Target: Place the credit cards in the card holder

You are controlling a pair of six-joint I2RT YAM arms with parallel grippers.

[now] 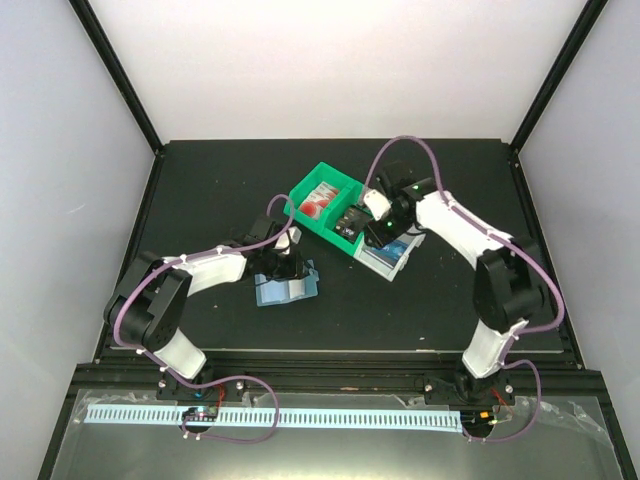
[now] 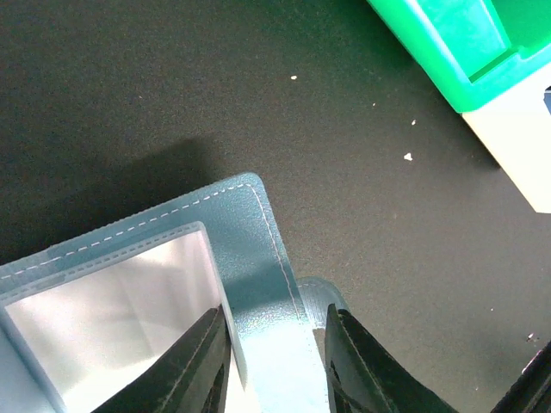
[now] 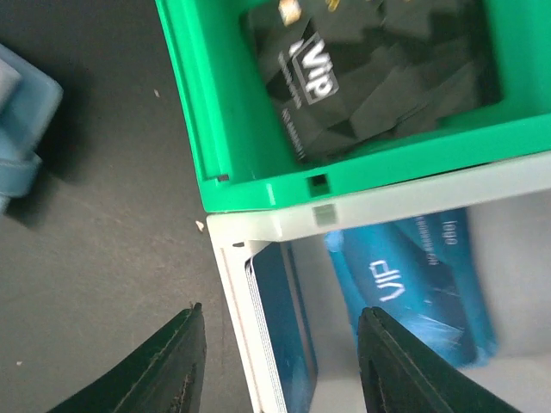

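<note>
The light-blue card holder [image 1: 287, 290] lies spread on the table, its clear pocket [image 2: 129, 310] facing up in the left wrist view. My left gripper is partly open over the holder's right side, its fingertips apart around the pocket's raised edge. A white box [image 1: 378, 268] beside the green tray contains a blue VIP card [image 3: 413, 288]; another blue card [image 3: 284, 318] stands along its side wall. Above that wall my right gripper is open, with nothing held between its fingers. In the top view the right arm partly hides the box.
The green tray [image 1: 330, 237] has a red-and-white card [image 1: 319, 199] in one compartment and a black VIP card [image 3: 362, 82] in another. Bare black table separates holder and tray; small white specks lie there.
</note>
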